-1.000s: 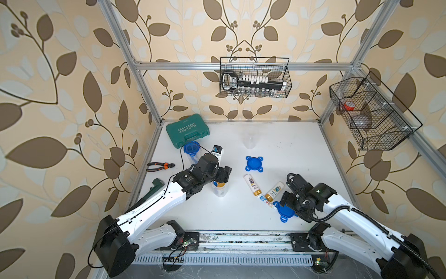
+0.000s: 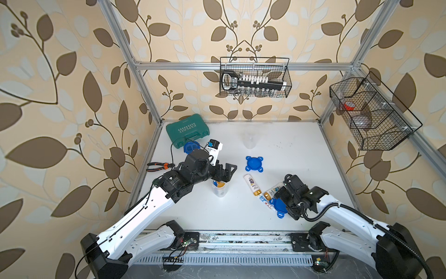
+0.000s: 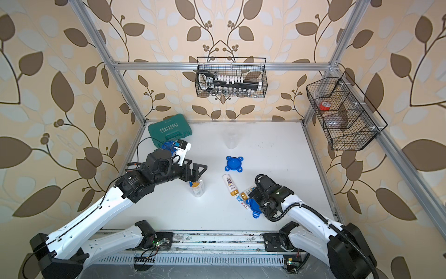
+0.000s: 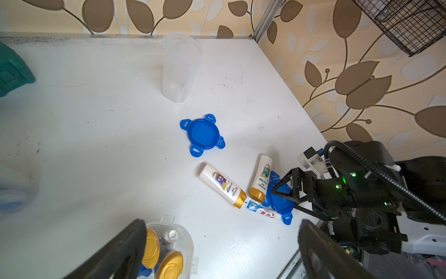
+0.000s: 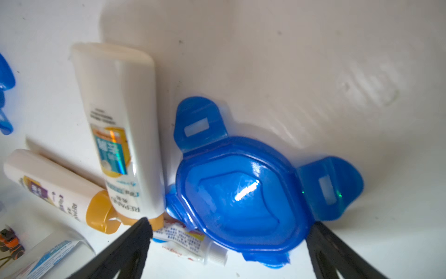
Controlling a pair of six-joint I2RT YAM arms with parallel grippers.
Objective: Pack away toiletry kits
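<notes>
My right gripper is open, low around a blue lid (image 5: 239, 195). Against that lid lie a white tube with gold cap (image 5: 123, 125) and a small toothpaste tube (image 5: 185, 241); a second white tube (image 4: 222, 185) lies alongside. Another blue lid (image 4: 203, 134) lies mid-table. An empty clear cup (image 4: 181, 65) stands behind it. My left gripper (image 2: 228, 171) hangs open above a clear container (image 4: 185, 251) holding gold-capped tubes and other items.
A green case (image 2: 187, 130) sits back left, a blue-lidded container (image 2: 191, 147) before it, pliers (image 2: 158, 166) at the left edge. Wire baskets (image 2: 254, 76) hang above. The back right table is clear.
My left gripper has risen slightly and moved right. My right gripper has shifted over the right blue lid, which now sits a little farther back and left.
</notes>
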